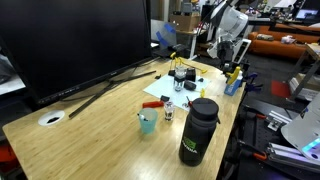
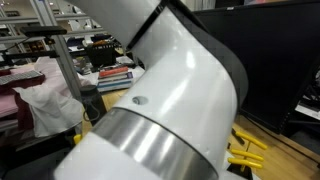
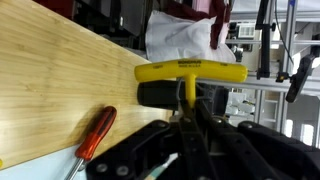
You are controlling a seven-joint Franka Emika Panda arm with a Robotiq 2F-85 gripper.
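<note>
In the wrist view a yellow T-shaped tool (image 3: 205, 71) with dark lettering on its crossbar stands out from the fingers of my gripper. The fingers are shut on its narrow stem. Exterior view 1 has the gripper (image 1: 236, 67) at the far right end of the table, with the yellow tool just above or in front of a blue-and-white container (image 1: 232, 88). Whether tool and container touch, I cannot tell. My own arm (image 2: 190, 90) fills most of exterior view 2 and hides the gripper there.
A red-handled screwdriver (image 3: 97, 132) lies on the wood in the wrist view. A black canister (image 1: 199, 132), a teal cup (image 1: 148, 121) and a red item (image 1: 153, 104) stand or lie on the table (image 1: 85, 142). Its left part is mostly clear. Behind stands a large black monitor (image 1: 75, 45).
</note>
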